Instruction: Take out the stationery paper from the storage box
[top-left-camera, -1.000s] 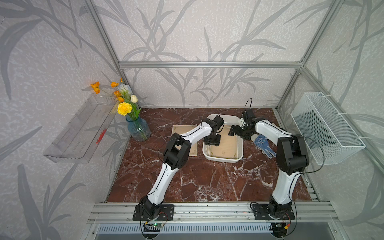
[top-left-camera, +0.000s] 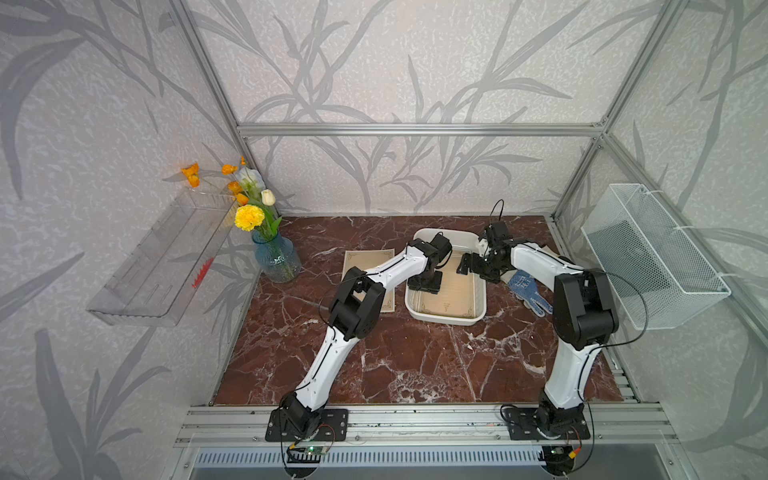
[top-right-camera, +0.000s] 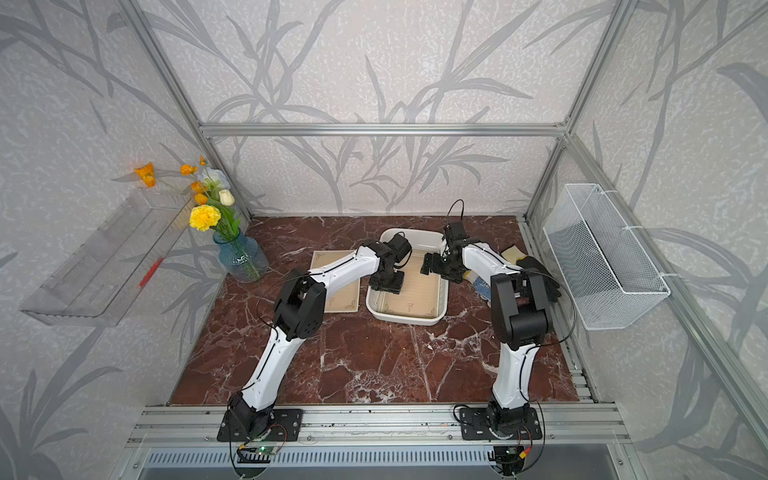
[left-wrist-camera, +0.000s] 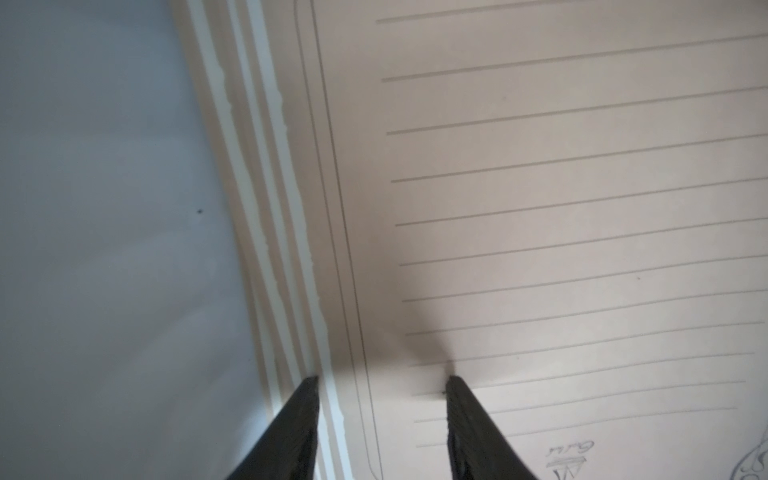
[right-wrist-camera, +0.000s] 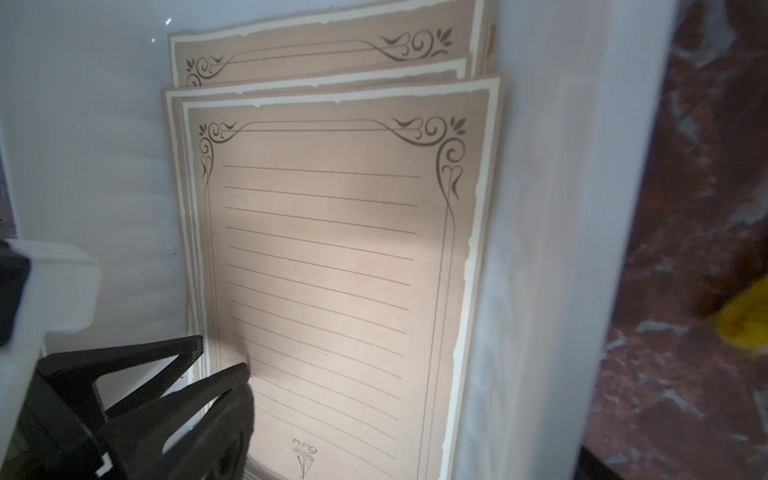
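Note:
Several tan lined sheets of stationery paper (right-wrist-camera: 320, 264) lie in a loose stack in the white storage box (top-left-camera: 445, 320). Other stationery paper (top-right-camera: 344, 300) lies on the table left of the box, partly under my left arm. My left gripper is open over the stack's left edge, close to the box wall, with no paper visibly pinched. My right gripper points into the box from its right side. Its fingers stand slightly apart above the top sheet near the sheet's side edge, holding nothing. Contact with the paper cannot be told.
A blue vase (top-left-camera: 277, 260) with flowers stands at the back left. Blue patterned gloves (top-left-camera: 528, 292) lie right of the box, beneath the right arm. A clear bin (top-left-camera: 160, 256) and a white wire basket (top-left-camera: 656, 256) hang at the sides. The front of the table is clear.
Both hands have shifted very slightly, a little toward the front of the table. The box and the papers look unmoved.

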